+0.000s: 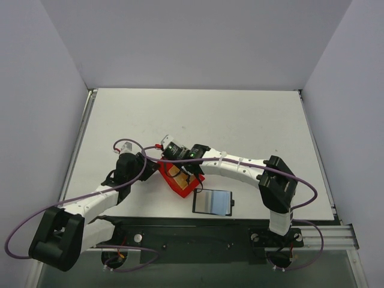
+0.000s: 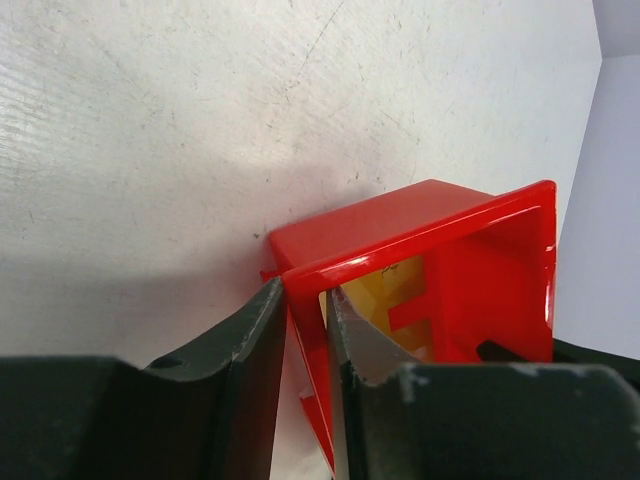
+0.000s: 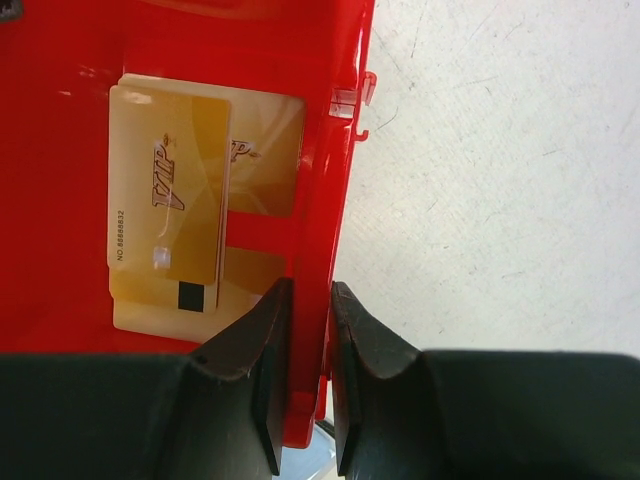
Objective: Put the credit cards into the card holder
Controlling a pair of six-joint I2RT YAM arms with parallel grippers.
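Observation:
Gold VIP credit cards [image 3: 170,190] lie loosely stacked inside the red box [image 3: 60,230], one overlapping others. My right gripper is shut on the box's side wall, one finger inside and one outside. In the left wrist view my left gripper straddles the rim at a corner of the red box [image 2: 400,228], its fingers close against both faces; whether it grips the wall cannot be told. The card holder [image 1: 213,202], black-edged with a grey part and a pale blue part, lies flat on the table just front-right of the box.
The white table [image 1: 204,117] is bare behind the box and to the right. A dark strip [image 1: 186,222] runs along the front edge. Purple cables [image 1: 240,161] hang along both arms and cross over the box.

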